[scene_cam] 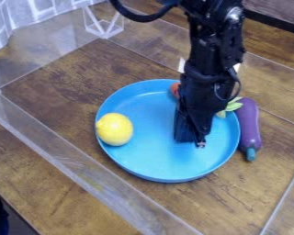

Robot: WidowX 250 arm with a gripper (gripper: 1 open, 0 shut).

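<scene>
My black gripper [197,128] reaches down from the top into the right part of a blue plate [156,161]. Its fingertips are low and close together; whether anything is between them is hidden. A yellow lemon [114,128] sits at the plate's left. An orange-red object with green leaves [228,106] is mostly hidden behind the gripper, at the plate's back. A purple eggplant [249,128] lies just outside the plate on the right.
The wooden table [76,83] is clear at left and front right. Clear walls edge the left side, and a small white frame [103,27] stands at the back.
</scene>
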